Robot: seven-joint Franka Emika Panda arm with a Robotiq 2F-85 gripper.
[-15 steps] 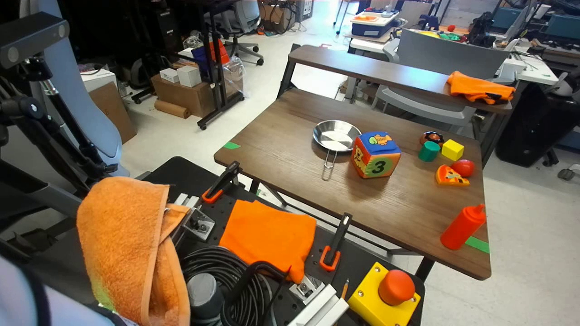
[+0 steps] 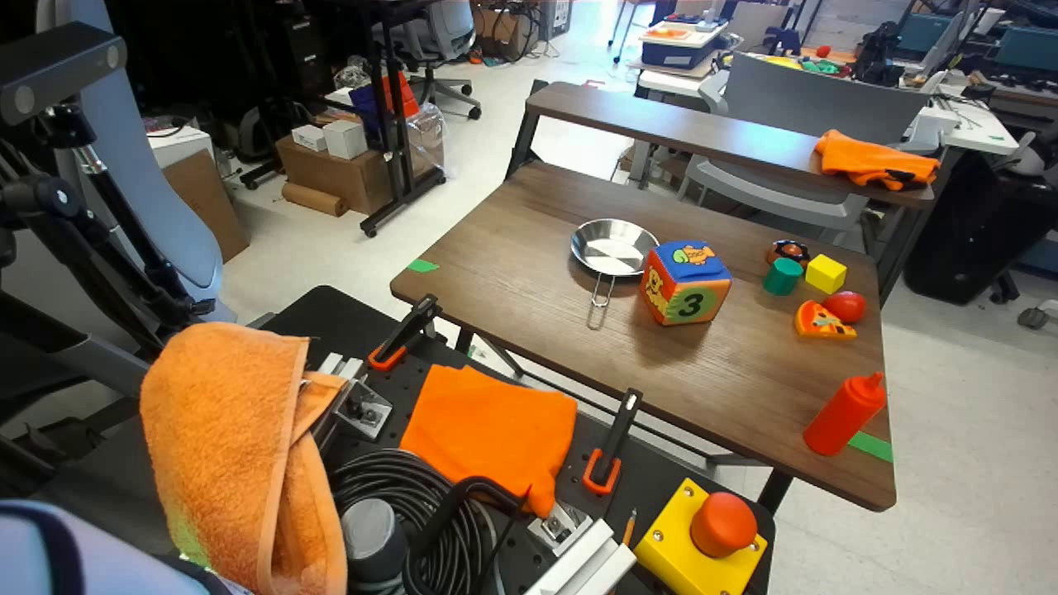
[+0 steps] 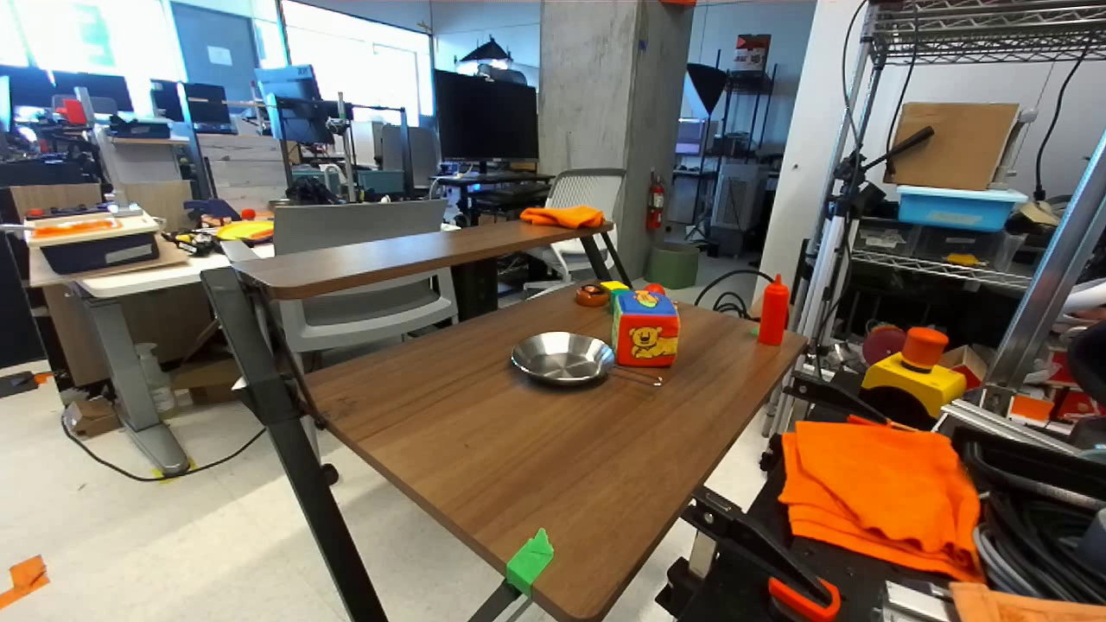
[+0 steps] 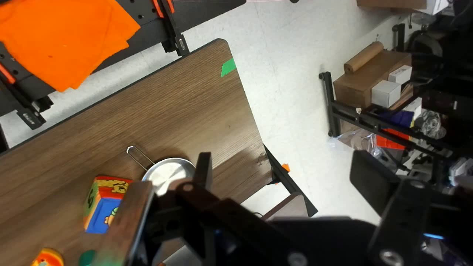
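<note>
My gripper is open in the wrist view, its dark fingers [image 4: 203,172] wide apart with only floor and the table corner seen between and beyond them. It hangs above the table, and neither exterior view shows it. A steel pan [image 2: 614,247] with a thin wire handle rests on the brown table [image 2: 516,238]. Close beside it sits a soft picture cube [image 2: 686,283] with a 3 on one face. At the table's right lie a green cylinder [image 2: 783,277], a yellow block [image 2: 825,273], a red ball [image 2: 845,307], and a pizza slice [image 2: 823,321]. A red bottle [image 2: 845,413] stands near the front right corner.
A raised shelf [image 2: 674,124] runs along the table's far side, with an orange cloth [image 2: 873,160] on it. Clamps [image 2: 615,441] and a yellow box with a red button [image 2: 706,540] stand on the black bench in front. The table's left part is clear.
The pale arm part at exterior view 1's lower left corner has shifted and shows less now. Objects on the table have stayed where they were.
</note>
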